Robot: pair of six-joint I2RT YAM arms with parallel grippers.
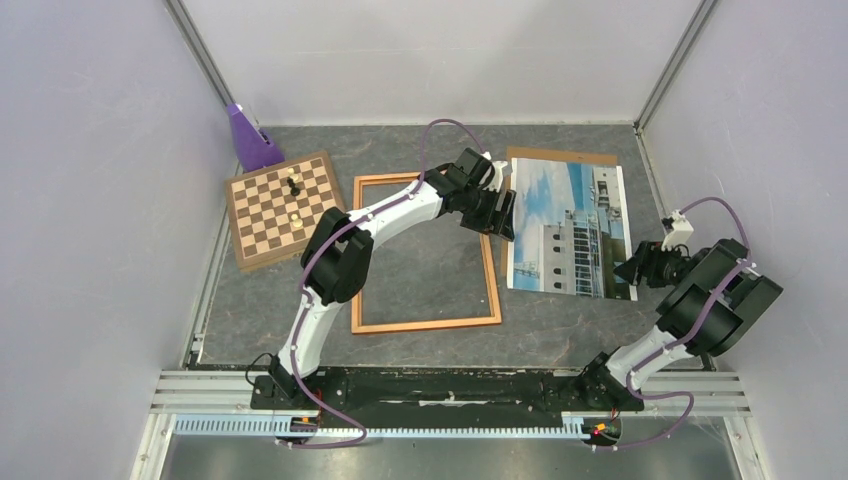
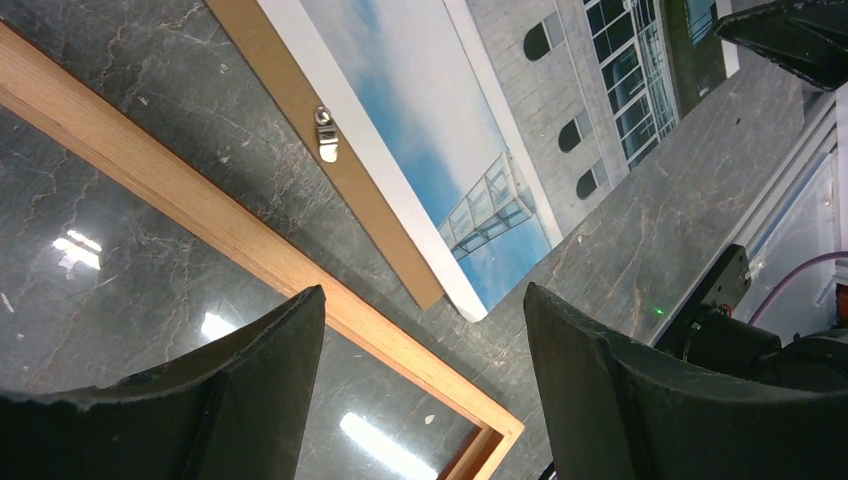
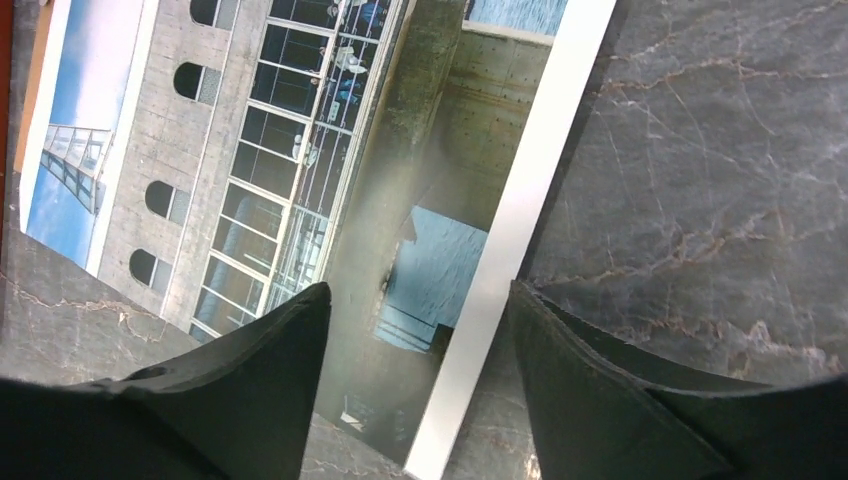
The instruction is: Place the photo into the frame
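The photo (image 1: pixel 560 228) of a building lies on a brown backing board (image 1: pixel 562 156) with metal clips, right of the empty wooden frame (image 1: pixel 428 324). My left gripper (image 1: pixel 500 212) is open above the gap between frame and board, near the photo's left edge, nothing between its fingers. My right gripper (image 1: pixel 630 262) is at the photo's right edge; in the right wrist view its fingertips (image 3: pixel 300 330) stand apart either side of the white border, low over it. Whether they touch it is unclear.
A chessboard (image 1: pixel 260 225) with a few pieces and a purple object (image 1: pixel 254 140) stand at the left. Bare grey tabletop shows below the photo. Walls enclose the sides and back, close to my right arm.
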